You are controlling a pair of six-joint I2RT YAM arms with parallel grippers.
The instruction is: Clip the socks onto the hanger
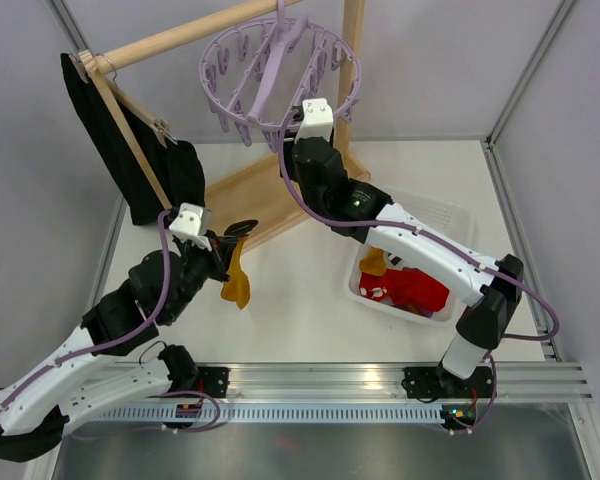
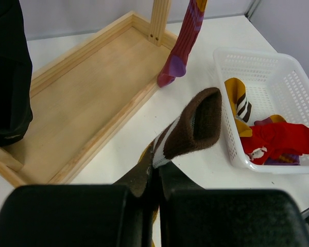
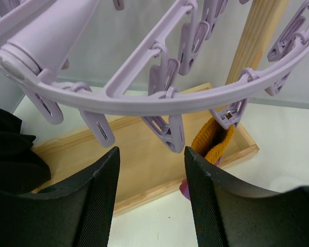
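Note:
My left gripper is shut on a yellow sock (image 1: 235, 280) with a brown, white-striped cuff (image 2: 199, 121), held over the lower middle of the workspace. My right gripper is part open just in front of and below a purple clip (image 3: 172, 134) on the round hanger (image 3: 206, 100), nothing seen between its fingers. A purple-and-yellow sock hangs from a neighbouring clip behind it; in the left wrist view its purple toe (image 2: 176, 66) shows.
A white basket (image 1: 440, 218) with red and yellow socks stands at the right. A wooden stand (image 1: 190, 25) carries the hanger. Black trousers (image 1: 110, 150) hang at the left. The front middle of the floor is clear.

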